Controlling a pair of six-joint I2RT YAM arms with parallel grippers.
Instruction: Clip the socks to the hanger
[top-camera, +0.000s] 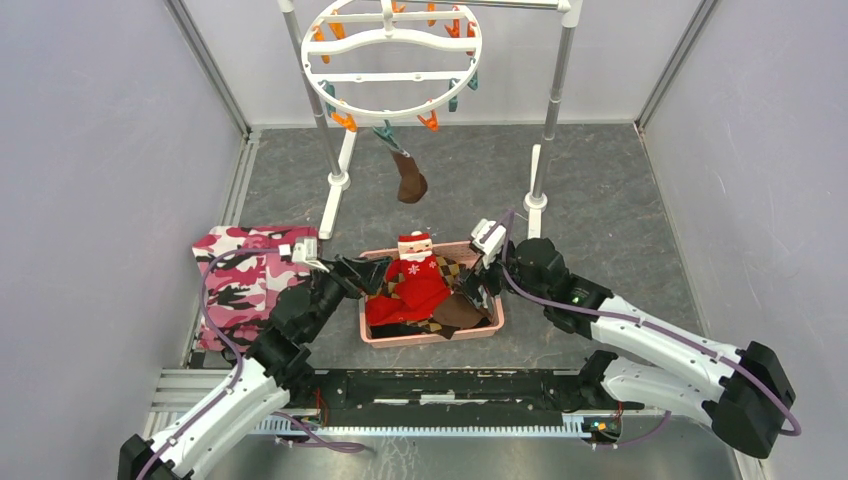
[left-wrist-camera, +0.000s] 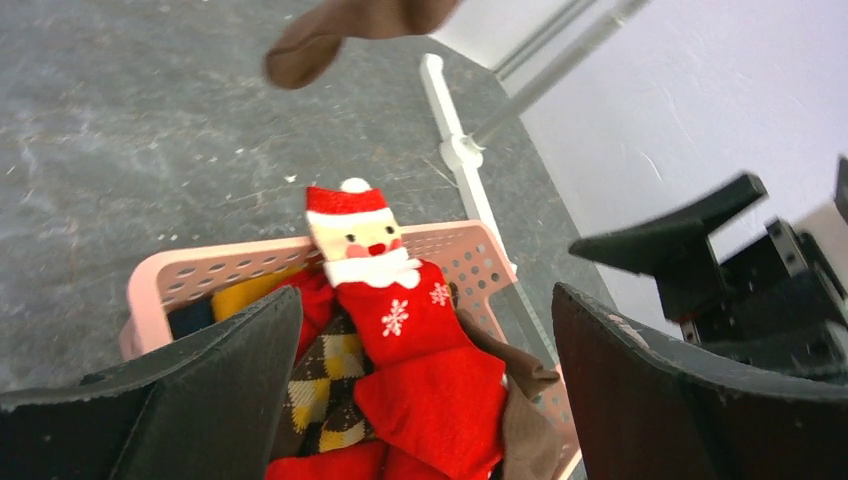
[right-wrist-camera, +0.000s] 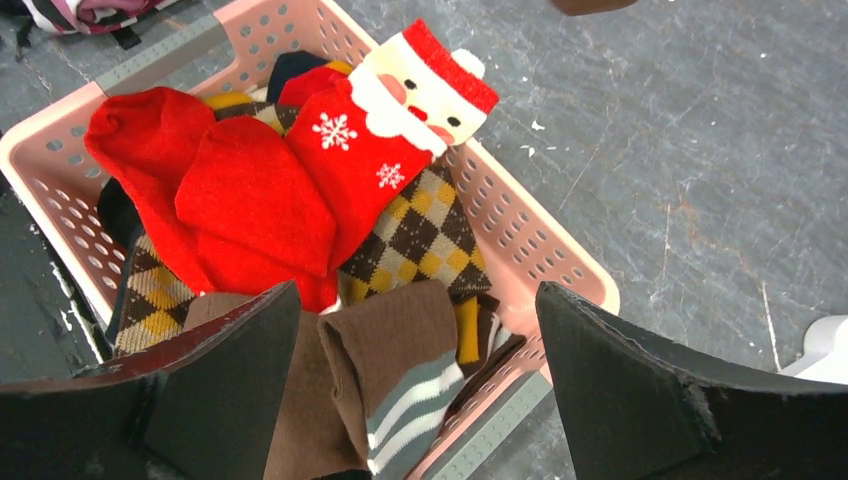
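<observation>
One brown sock with a grey top (top-camera: 408, 175) hangs from a teal clip on the white round hanger (top-camera: 390, 111). Below, a pink basket (top-camera: 430, 341) holds red socks, including a Santa one (right-wrist-camera: 340, 140), with argyle socks (right-wrist-camera: 410, 240) and brown, grey-striped socks (right-wrist-camera: 390, 340). My left gripper (top-camera: 370, 275) is open over the basket's left side. My right gripper (top-camera: 477, 290) is open over its right side, empty, and also appears at the right of the left wrist view.
A pink camouflage cloth (top-camera: 225, 300) lies left of the basket. Stand poles (top-camera: 555, 90) with white feet are behind on both sides. The grey floor is otherwise clear.
</observation>
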